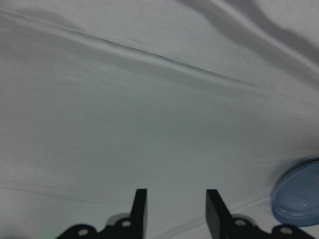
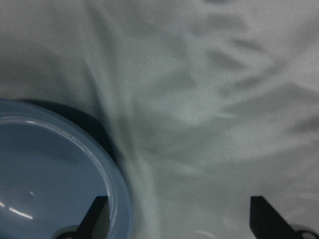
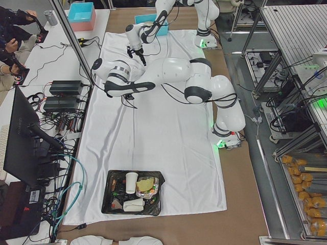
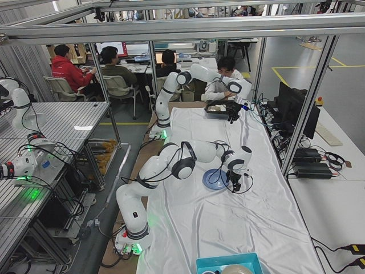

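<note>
A blue plate [image 4: 212, 181] [image 1: 299, 196] [image 2: 45, 164] lies on the white cloth, mostly hidden behind an arm in the camera left view. My right gripper [image 4: 235, 184] is low beside the plate, open, with the plate's rim under one finger in the right wrist view. My left gripper [image 3: 129, 97] hangs open over bare cloth, with the plate at the lower right of its wrist view. Nothing shows between my left gripper's fingers, but the plate's rim shows between my right gripper's fingers.
A black tray [image 3: 107, 201] with cups and food items stands at one end of the table, a cyan bin [image 4: 205, 264] at the other. Cables and a monitor [image 3: 20, 138] line one side. The cloth's middle is largely clear.
</note>
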